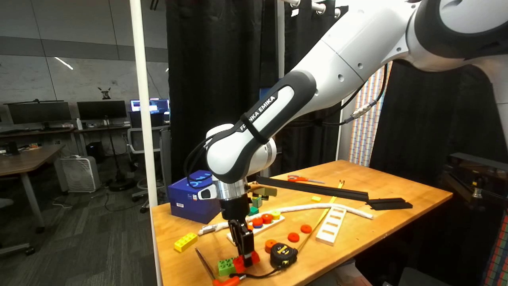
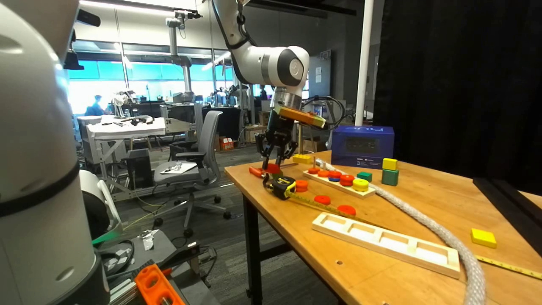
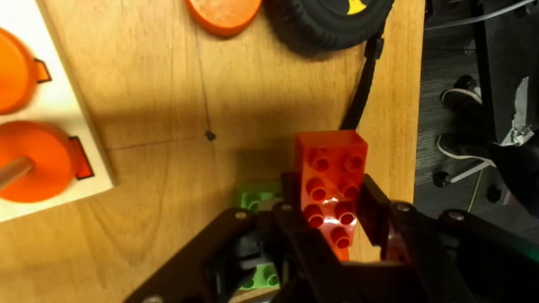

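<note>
My gripper is shut on a red studded brick (image 3: pixel 331 176), which stays clear between its fingers in the wrist view. Beneath and to the left, partly covered by a finger, a green brick (image 3: pixel 260 194) rests on the wooden table. In exterior view 1 the red brick (image 1: pixel 254 257) appears directly beside the green brick (image 1: pixel 227 267), near the table's front corner. Whether the two touch cannot be told. Exterior view 2 shows the gripper (image 2: pixel 274 163) low over that corner, the red brick (image 2: pixel 272 168) in it.
A black tape measure (image 1: pixel 283 256) and its strap lie close by; an orange-handled screwdriver (image 1: pixel 227 282) lies at the front edge. A yellow brick (image 1: pixel 185 241), a peg board with rings (image 2: pixel 338 184), and a blue box (image 2: pixel 362 145) stand around. The screwdriver's shaft lies between yellow and green bricks.
</note>
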